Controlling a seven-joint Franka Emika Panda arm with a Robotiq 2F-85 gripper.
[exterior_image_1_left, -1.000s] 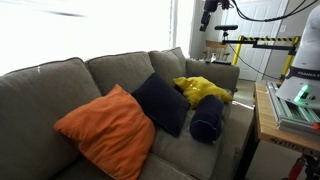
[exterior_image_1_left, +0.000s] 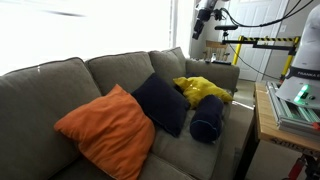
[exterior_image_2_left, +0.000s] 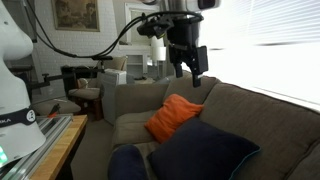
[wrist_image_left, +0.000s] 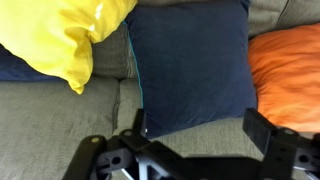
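Observation:
My gripper (exterior_image_2_left: 187, 76) hangs open in the air above the couch, nothing between its fingers. Straight below it in the wrist view lies a navy pillow (wrist_image_left: 190, 65), clear of the fingers. An orange pillow (wrist_image_left: 288, 75) shows at that view's right edge, and a yellow cloth (wrist_image_left: 70, 35) at the upper left. Exterior view 1 has the orange pillow (exterior_image_1_left: 110, 132) nearest, the navy pillow (exterior_image_1_left: 160, 103) leaning on the backrest, then the bunched yellow cloth (exterior_image_1_left: 203, 90) beside a dark blue rolled bolster (exterior_image_1_left: 207, 120).
The grey couch (exterior_image_1_left: 45, 90) runs along the window wall, its backrest rising behind the pillows. A wooden table edge (exterior_image_1_left: 265, 125) stands in front of it, with the arm's base beside it. Chairs (exterior_image_2_left: 82, 90) are further back. Air around the gripper is free.
In exterior view 1 my gripper has moved slightly down and to the left. The pillows and the yellow cloth stay where they were.

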